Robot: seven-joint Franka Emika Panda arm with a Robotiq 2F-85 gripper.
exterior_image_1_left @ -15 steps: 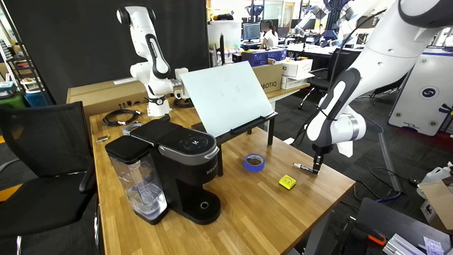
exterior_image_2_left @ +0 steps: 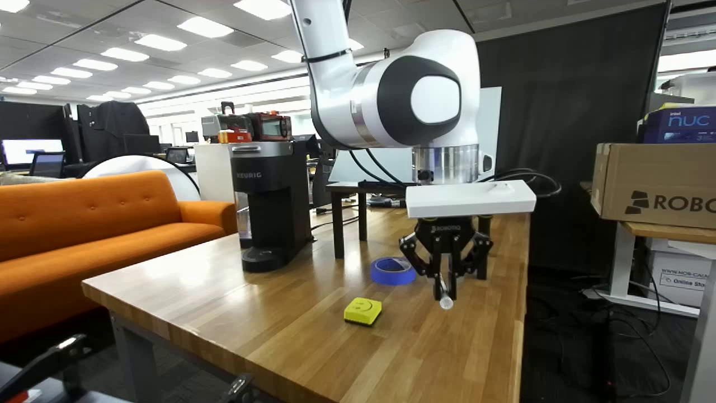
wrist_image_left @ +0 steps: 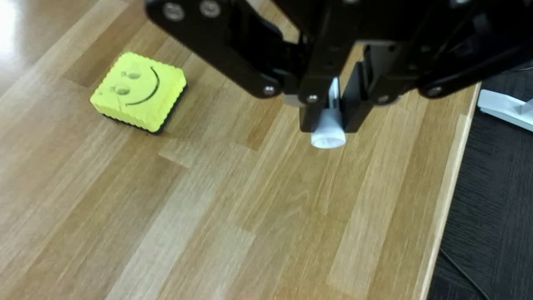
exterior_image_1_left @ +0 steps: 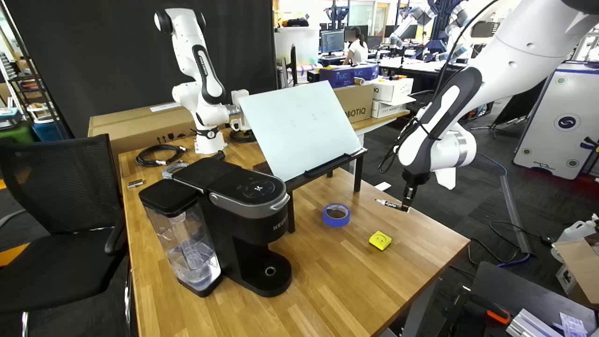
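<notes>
A white marker with a dark tip (exterior_image_1_left: 388, 203) sticks out from my gripper (exterior_image_1_left: 405, 208), which is shut on it near its rear end. The marker lies roughly level. In the wrist view its round white end (wrist_image_left: 328, 136) pokes out between the black fingers; the rest is hidden behind them. The second exterior view has the gripper (exterior_image_2_left: 444, 295) above the table's right side, marker end facing that camera. A yellow smiley-faced eraser (wrist_image_left: 140, 92) lies on the table, apart from the gripper. A small whiteboard (exterior_image_1_left: 306, 126) leans on a dark stand behind.
A roll of blue tape (exterior_image_1_left: 337, 215) lies between the stand and the eraser. The black coffee maker (exterior_image_1_left: 241, 224) occupies the table's left part. The near table surface (exterior_image_2_left: 403, 362) is clear, and the table's edge runs close beside the gripper.
The gripper has moved back toward the whiteboard side and slightly up, carrying the marker with it. The eraser, tape and coffee maker have stayed put.
</notes>
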